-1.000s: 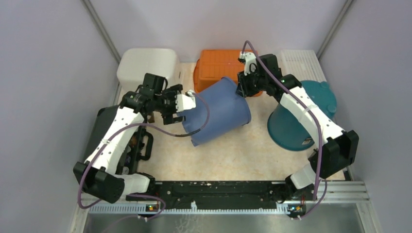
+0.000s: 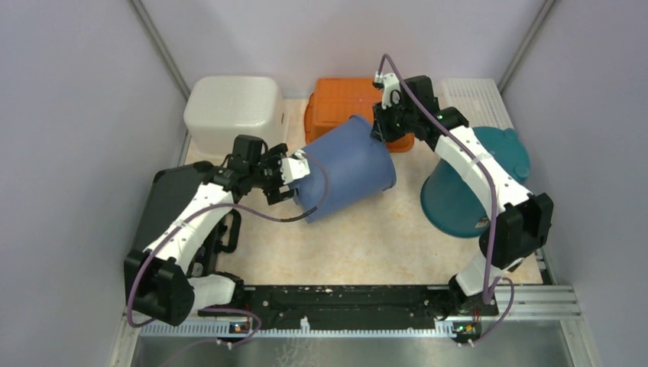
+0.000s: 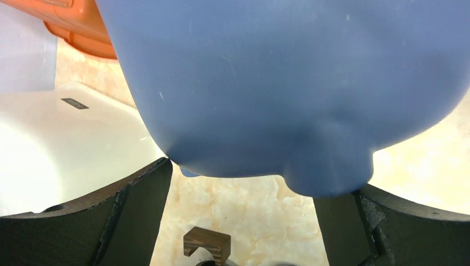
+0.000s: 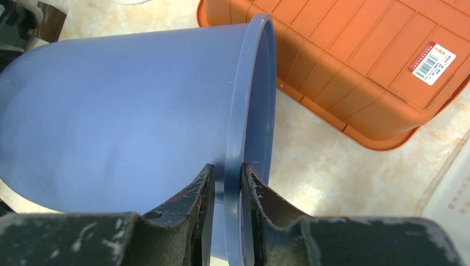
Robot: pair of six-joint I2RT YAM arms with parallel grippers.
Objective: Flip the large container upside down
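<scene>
A large blue container [image 2: 348, 168] lies on its side, its wide mouth facing right and its base toward my left arm. My left gripper [image 2: 281, 174] stands open at the base end; in the left wrist view its fingers [image 3: 141, 205] are spread beneath the base, with a rounded bump [image 3: 332, 166] close to the right finger. My right gripper straddles the container's rim [image 4: 238, 116], one finger outside and one inside the mouth. A narrow gap shows between the outer finger and the rim, so the fingers are part open. The lower rim is partly hidden.
An orange bin [image 2: 344, 107] stands close behind the container. A white box [image 2: 233, 111] is at back left, a black case [image 2: 164, 206] at left. At right are a teal container [image 2: 455, 199] and a white perforated basket [image 2: 477, 99]. The front middle table is bare.
My left gripper has moved toward the front and slightly right around the base. My right gripper has shifted a little toward the back, and the blue container has shifted slightly right and back.
</scene>
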